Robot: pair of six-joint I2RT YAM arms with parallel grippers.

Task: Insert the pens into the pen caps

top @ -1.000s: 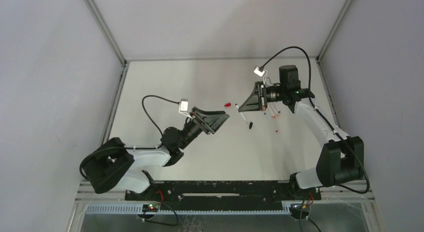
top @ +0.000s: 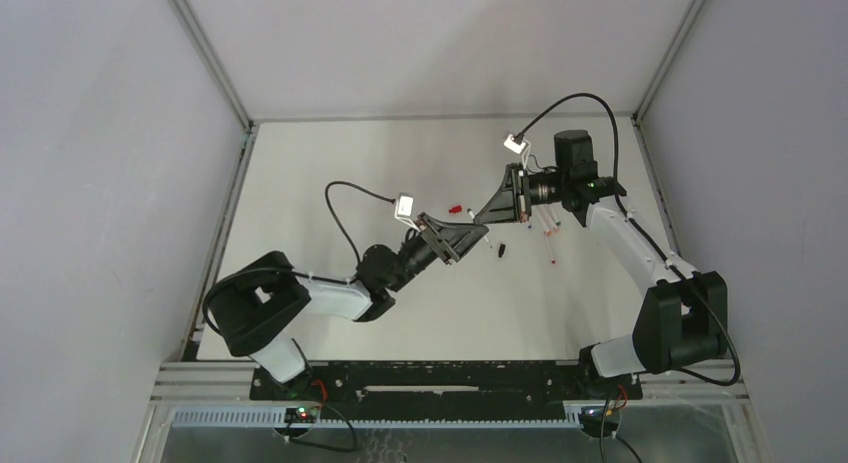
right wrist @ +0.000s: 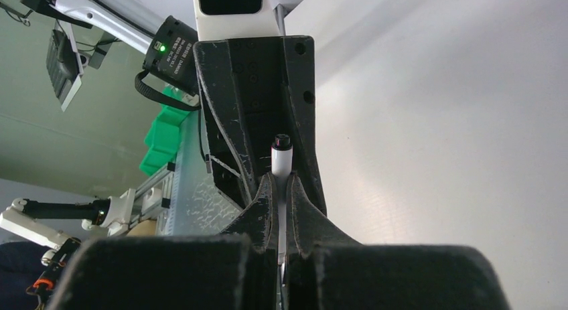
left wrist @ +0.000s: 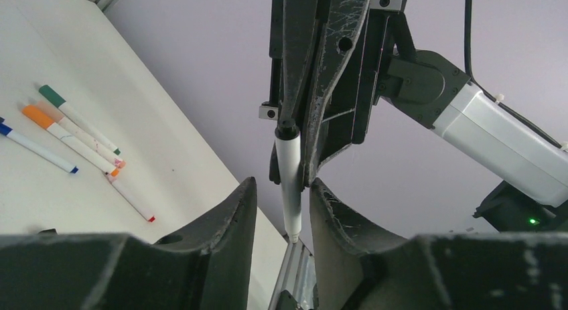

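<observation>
A white pen [left wrist: 289, 173] with a black tip [right wrist: 282, 142] is held roughly level, pointing front to back, in my right gripper, whose fingers are shut on it. In the left wrist view my left gripper has its fingers part open on either side of the pen's lower length; contact cannot be told. In the top view both grippers meet right of centre. A red cap [top: 455, 209] and a black cap [top: 501, 250] lie on the table. Several pens, such as the orange-capped one [left wrist: 70, 140], lie beside the right gripper.
The white table [top: 330, 163] is clear at the back left and front centre. Side walls and metal rails border it.
My left gripper has moved right and slightly up in the top view, up to the pen in my right gripper. The right arm is almost unchanged.
</observation>
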